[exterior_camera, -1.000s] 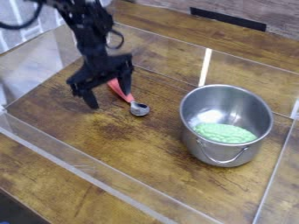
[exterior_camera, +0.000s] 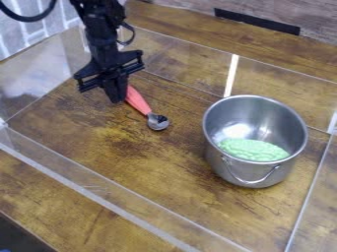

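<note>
My black gripper hangs low at the upper left, its fingers over the far end of a red-handled utensil with a round silver head. Whether it touches the handle, and how far apart its fingers are, I cannot tell. At the right stands a steel pot with a pale green oval item inside.
The wooden surface is clear in the foreground and at the back right. Clear panel edges run along the left and right sides.
My gripper has moved back and slightly left, away from the front of the surface. The utensil and pot appear unmoved.
</note>
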